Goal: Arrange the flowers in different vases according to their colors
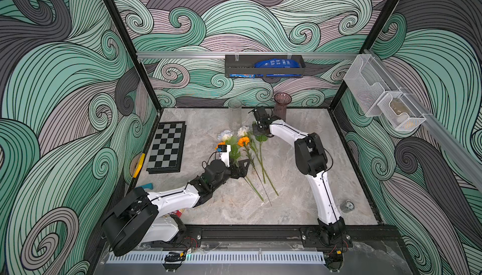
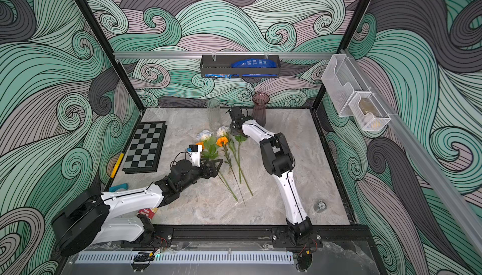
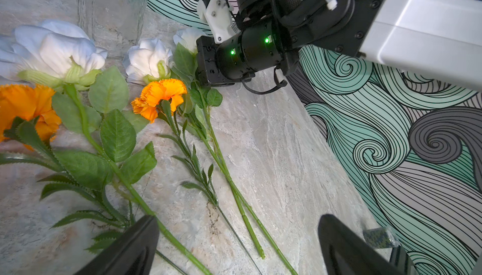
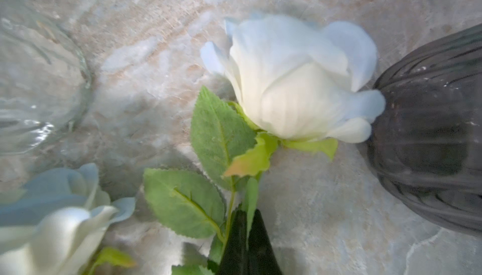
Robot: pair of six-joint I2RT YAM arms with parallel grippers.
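In the right wrist view a white rose [image 4: 296, 79] lies beside the dark purple vase [image 4: 431, 129]. My right gripper is shut at its stem, just below the bloom. A leaf lies over the fingertips, so whether the stem is between them is unclear. A second white rose [image 4: 50, 224] and the clear vase [image 4: 35, 79] are to the left. My left gripper stands open above the table, nothing held. Below it spread another white rose [image 3: 55, 49] and two orange flowers [image 3: 25, 109], their green stems partly overlapping.
A checkerboard [image 1: 165, 147] is at the table's left side, and a small glass jar [image 1: 347, 205] sits at the front right. Bare tabletop [image 1: 306, 199] lies right of the stems. My right arm reaches across close to both vases.
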